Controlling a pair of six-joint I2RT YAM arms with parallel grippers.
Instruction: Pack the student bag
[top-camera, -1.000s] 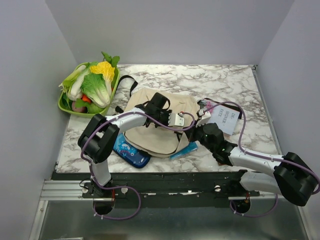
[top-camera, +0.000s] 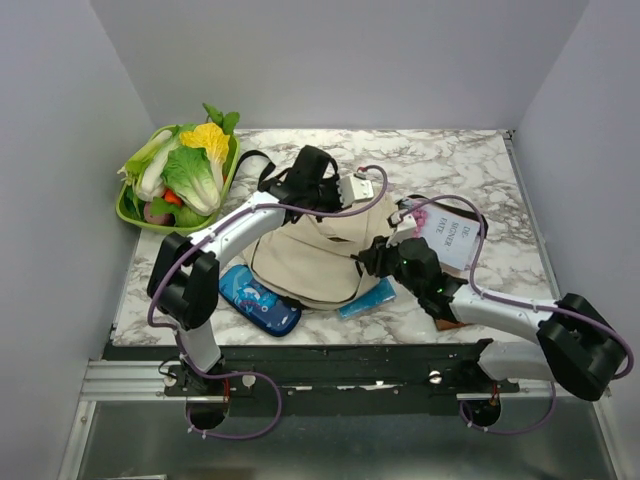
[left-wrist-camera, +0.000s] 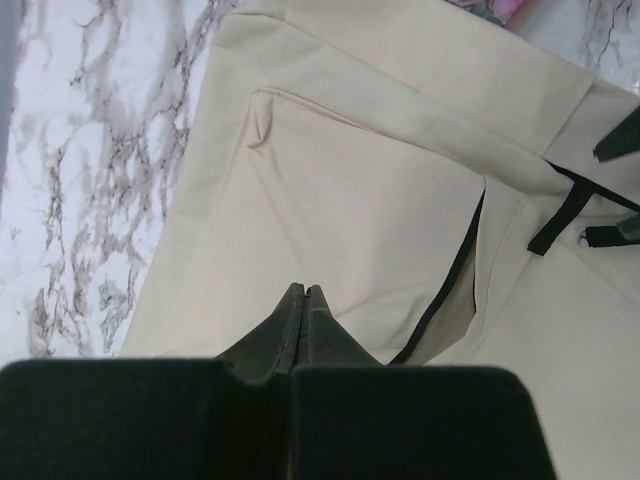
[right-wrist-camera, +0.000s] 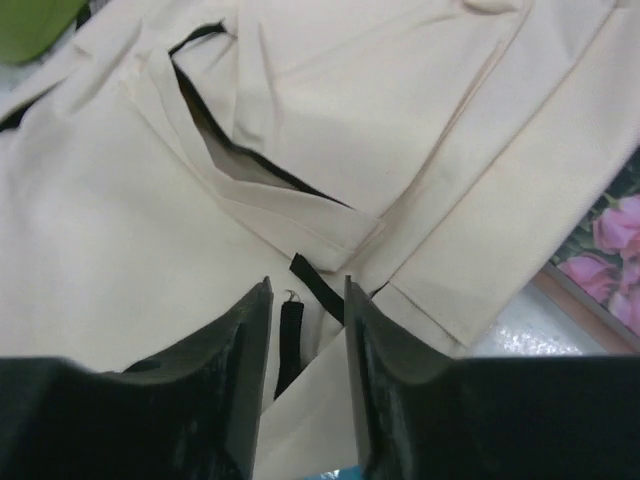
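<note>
The cream canvas bag (top-camera: 300, 260) lies flattened on the marble table, its black-edged opening and zip tabs in both wrist views (left-wrist-camera: 370, 220) (right-wrist-camera: 190, 260). My left gripper (top-camera: 332, 195) is over the upper part of the bag, shut with nothing showing between its fingers. My right gripper (top-camera: 373, 255) is at the bag's right side, part open above the short black tabs, with no held thing visible. A blue pencil case (top-camera: 258, 300) lies at the bag's front left, and a blue flat item (top-camera: 368, 305) is partly under its front right.
A green basket (top-camera: 130, 208) of vegetables stands at the back left. Books and a white card (top-camera: 450, 235) lie right of the bag, partly behind my right arm. Bare marble lies along the back and far right.
My left gripper has risen and moved toward the back of the table, away from the bag's opening. My right gripper has shifted slightly left over the bag.
</note>
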